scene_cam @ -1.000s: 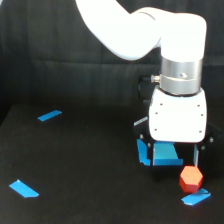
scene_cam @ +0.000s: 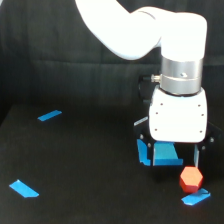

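A red hexagonal block point(scene_cam: 190, 179) lies on the dark table at the lower right, overlapping a strip of blue tape in the view. Above and behind it my gripper point(scene_cam: 173, 158) points down from the white arm, its dark fingers spread apart. It looks open, and no object shows held between the fingers. A flat blue object point(scene_cam: 162, 152) shows behind and below the white hand, partly hidden by it. How high the fingers are above the table is hard to judge.
Blue tape strips mark the table at the back left point(scene_cam: 50, 115), the front left point(scene_cam: 24, 188) and the front right point(scene_cam: 196, 197). The left and middle of the black table point(scene_cam: 90, 160) are bare. A dark curtain point(scene_cam: 60, 50) hangs behind.
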